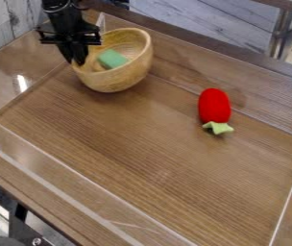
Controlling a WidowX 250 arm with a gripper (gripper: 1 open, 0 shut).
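Observation:
A tan wooden bowl (120, 73) at the upper left holds a green block (111, 60). My dark gripper (74, 53) is at the bowl's left rim, shut on it. A red object with a pale green end (214, 109), like a toy vegetable, lies on the wooden table to the right.
The table (135, 173) is bare across its middle and front. Pale edges border it at the left and the right, and a white raised structure (286, 12) stands at the top right.

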